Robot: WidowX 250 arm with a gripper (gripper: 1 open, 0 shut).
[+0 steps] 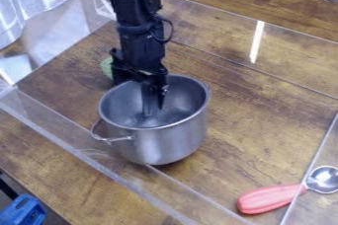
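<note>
A steel pot (158,140) with a wire handle stands upright on the wooden table in the middle of the view. My black gripper (148,96) reaches down into the pot from above, its lower end inside the rim; whether its fingers are open or shut is unclear. A green object (107,65) is partly hidden behind the arm.
An ice-cream scoop with a pink handle (268,197) lies at the front right. Clear plastic walls border the wooden table (244,101). A blue item (22,213) is at the lower left corner. The table right of the pot is clear.
</note>
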